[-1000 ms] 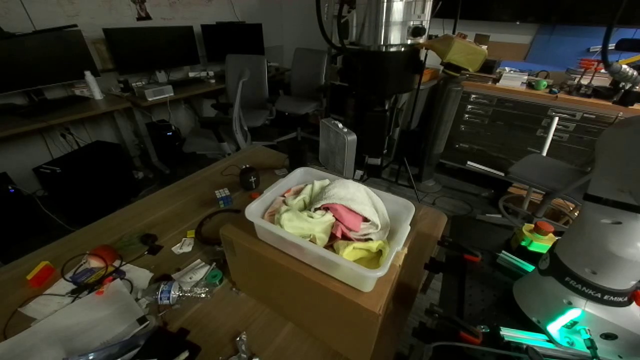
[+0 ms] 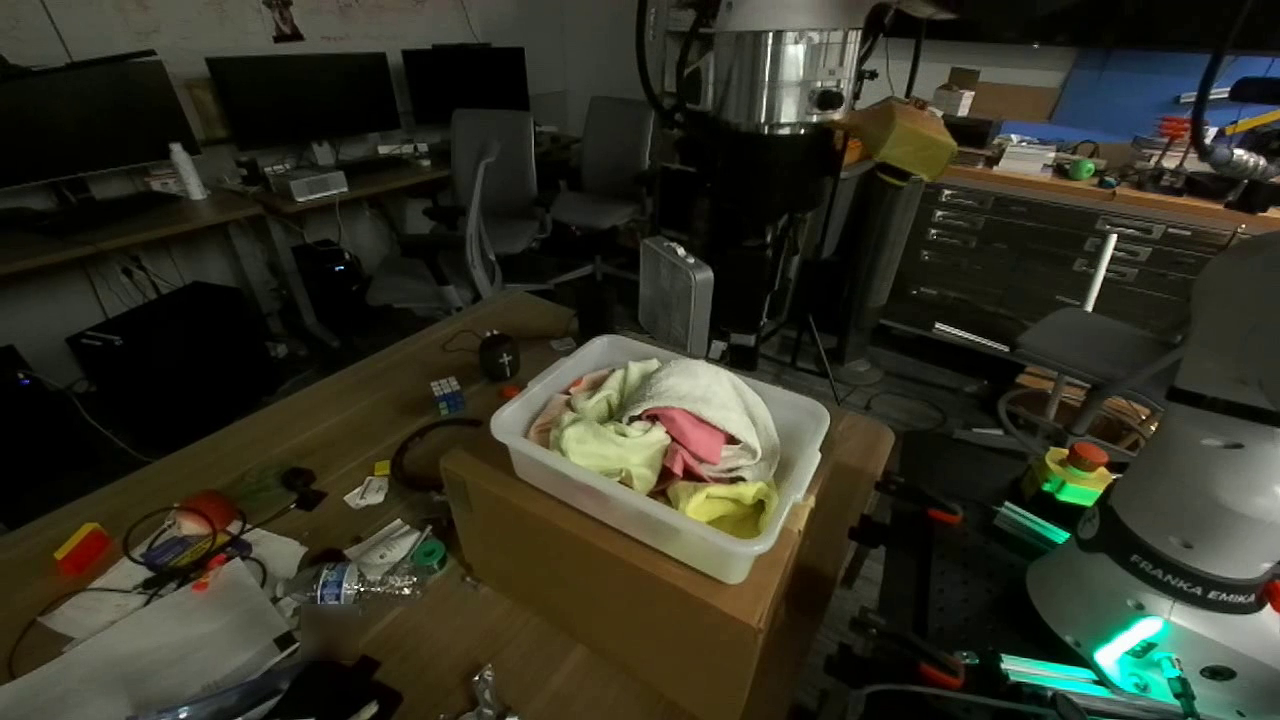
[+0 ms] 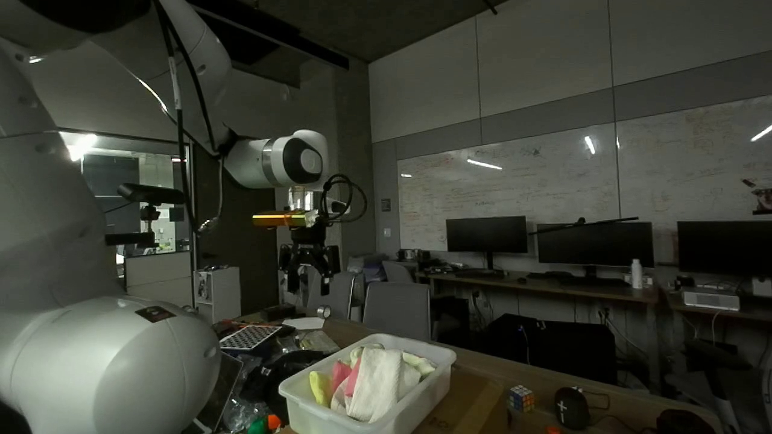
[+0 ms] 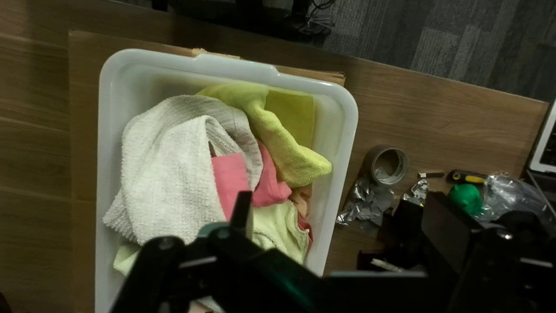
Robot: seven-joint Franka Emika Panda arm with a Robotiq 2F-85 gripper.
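Note:
A white plastic bin (image 2: 759, 559) stands on a cardboard box and holds a heap of cloths. A white towel (image 4: 165, 172) covers much of the heap. Beside it are a pink cloth (image 4: 230, 180), a yellow cloth (image 4: 292, 159) and a pale green cloth (image 2: 612, 446). My gripper (image 3: 309, 283) hangs in the air, well above the bin's level, its fingers apart and empty in exterior view 2. In the wrist view a dark fingertip (image 4: 241, 211) overlaps the cloths in the picture, while the other finger (image 4: 443, 224) appears outside the bin's right wall.
The cardboard box (image 2: 612, 596) sits on a wooden table. Past the bin in the wrist view lie a tape roll (image 4: 388, 165), crumpled foil and a green object (image 4: 465, 198). A Rubik's cube (image 2: 447, 395), a bottle (image 2: 348, 584) and cables clutter the table.
In exterior view 1, the arm's hand has come down a little and shifted slightly left. The bin and its cloths look the same.

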